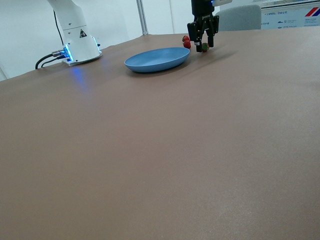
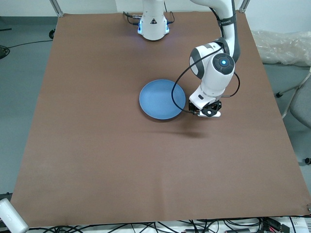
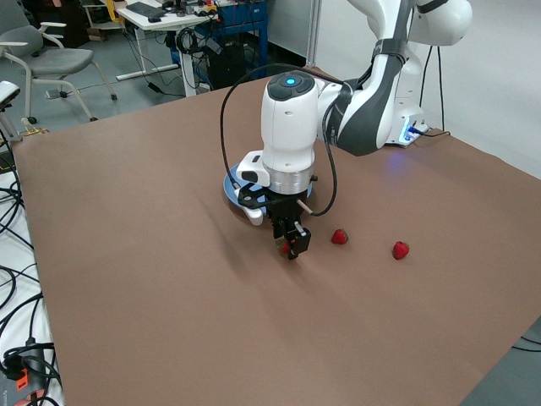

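My black gripper [image 1: 205, 37] is low over the brown table beside the blue plate [image 1: 156, 59], its fingers straddling a strawberry [image 1: 205, 47]; in the top view they look open, one finger either side. In the right view that strawberry [image 3: 285, 249] is partly hidden by the gripper [image 3: 292, 245]. Two more red strawberries, lie on the table nearby. In the left view the gripper [image 2: 205, 108] is mostly under the wrist, right of the plate [image 2: 162, 99], and the strawberries are hidden.
The brown table [image 2: 146, 165] is clear over its near and left areas. The white arm base [image 2: 153, 24] stands at the back with cables. Cables and equipment run along one edge; a chair stands beyond the right edge in the left view.
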